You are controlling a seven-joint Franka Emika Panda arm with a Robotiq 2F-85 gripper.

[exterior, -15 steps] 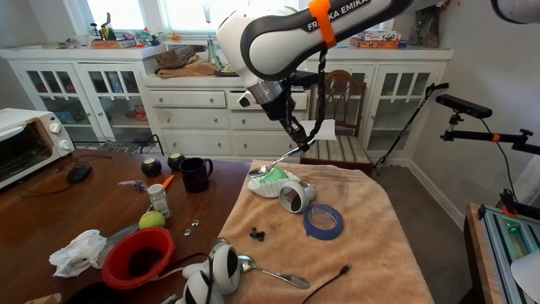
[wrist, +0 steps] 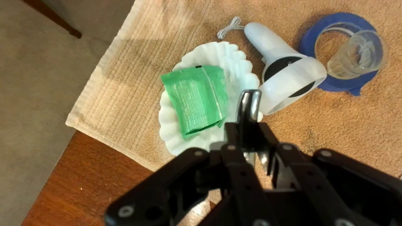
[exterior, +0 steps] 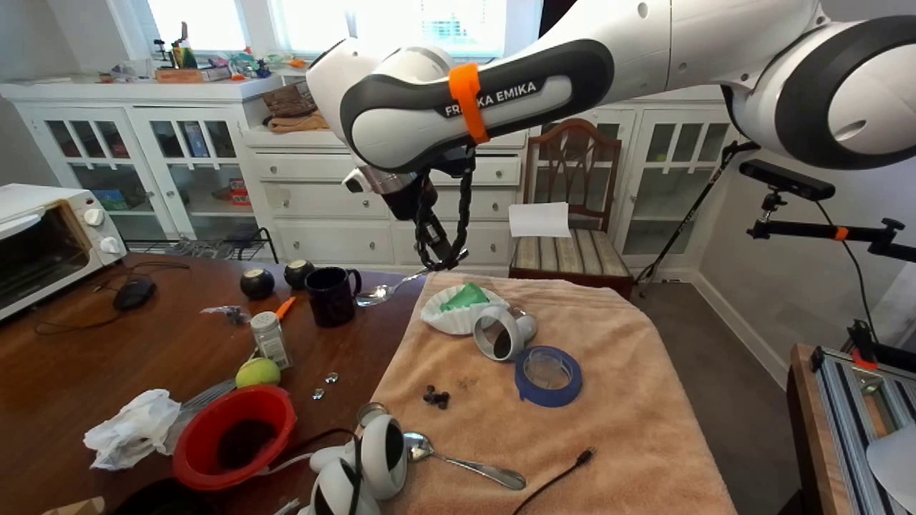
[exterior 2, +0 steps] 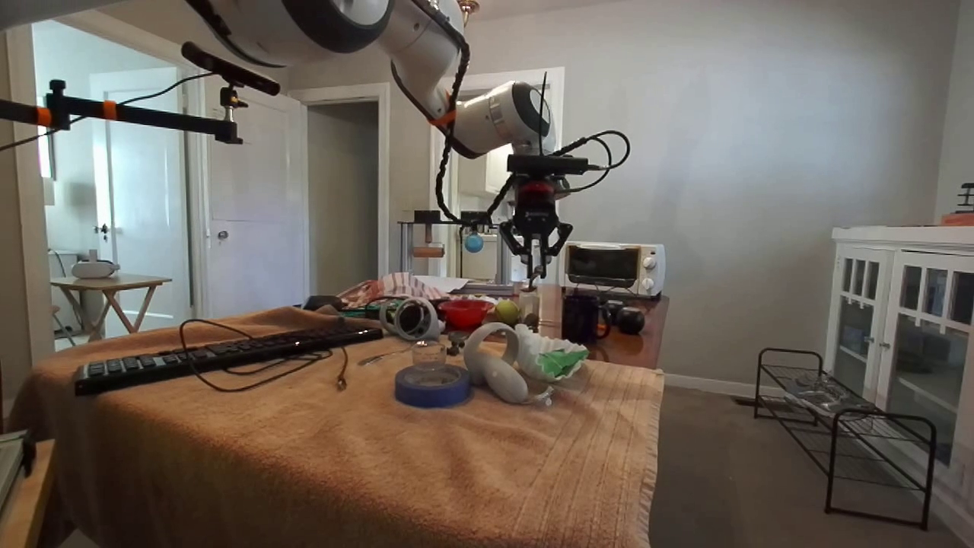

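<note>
A silver spoon (exterior: 378, 295) is held by its handle, with my gripper (exterior: 446, 257) shut on it. Its bowl appears just right of the black mug (exterior: 331, 296) in the first exterior view; whether they touch, I cannot tell. From the wrist, the spoon's handle end (wrist: 249, 103) sticks out past the fingertips of my gripper, while the bowl is mostly hidden below the fingers. A white fluted dish (wrist: 241, 69) on the towel holds a green packet (wrist: 198, 99). In the second exterior view my gripper (exterior 2: 536, 263) points downward.
A white controller (exterior: 498, 333) and blue tape roll (exterior: 567, 393) lie beside the dish, with a clear cup on the tape. Another spoon (exterior: 481, 468) rests nearer the front. Black round pots (exterior: 257, 283), a shaker (exterior: 270, 339) and a red bowl (exterior: 190, 446) occupy the wooden table.
My arm has swung left in the first exterior view, carrying the spoon from over the fluted dish to near the black mug. Objects on the table and towel look unmoved.
</note>
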